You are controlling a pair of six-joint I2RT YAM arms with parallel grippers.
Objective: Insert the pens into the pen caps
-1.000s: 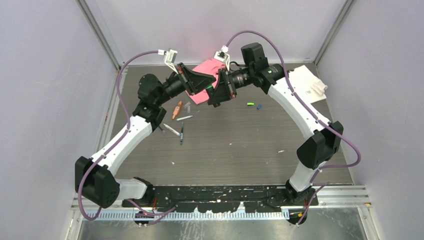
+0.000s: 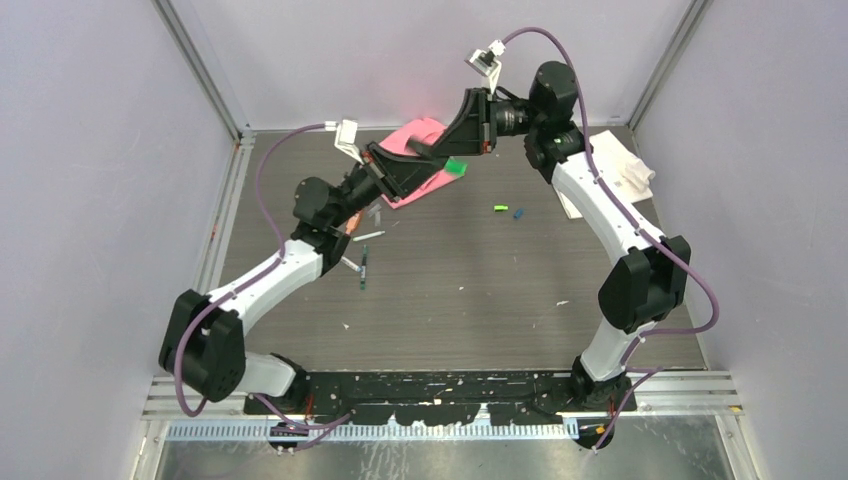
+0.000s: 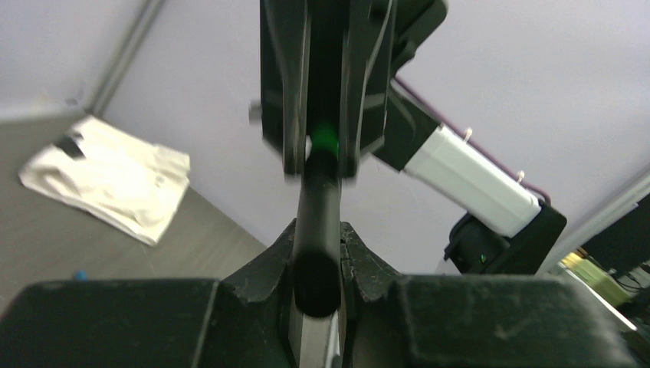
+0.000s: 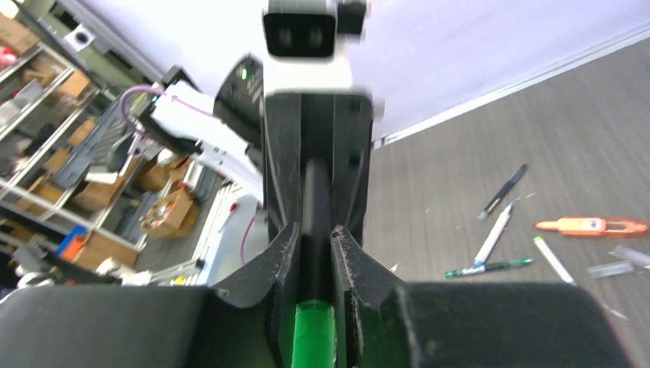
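Observation:
My two grippers face each other above the table, near the pink cloth. My left gripper is shut on a dark pen-like piece [image 3: 317,230], which runs away toward the opposite gripper, with a green part behind it. My right gripper is shut on a dark piece with a green end [image 4: 313,341] pointing toward the camera. Whether the pieces are joined I cannot tell. Loose pens lie on the left of the table, including a green pen [image 2: 364,268] and a white pen [image 4: 494,234].
An orange marker [image 4: 590,225] lies among them. Small green [image 2: 501,208] and blue [image 2: 518,214] pieces lie right of centre. A white cloth [image 2: 620,170] is at the right. The front of the table is mostly clear.
My right gripper has moved up and to the right in the top view; my left gripper has shifted slightly right and down, its arm turning with it.

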